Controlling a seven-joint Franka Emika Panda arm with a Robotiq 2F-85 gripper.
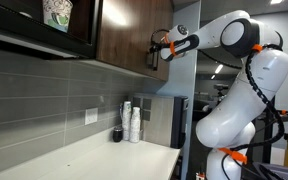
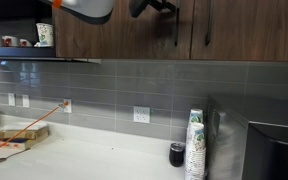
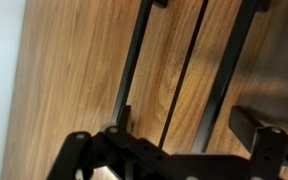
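Observation:
Two brown wooden cabinet doors fill the wrist view, with a dark seam between them. A black bar handle runs along the left door and a second black handle along the right one. My gripper stands open in front of them, its left finger at the lower end of the left handle and its right finger just right of the second handle. Contact with either handle cannot be told. From exterior view 2, the gripper appears high up beside a handle.
Below the cabinet, the white counter is largely clear. Stacked paper cups, a black tumbler and a dark metal appliance stand at its end. An open shelf holds several cups.

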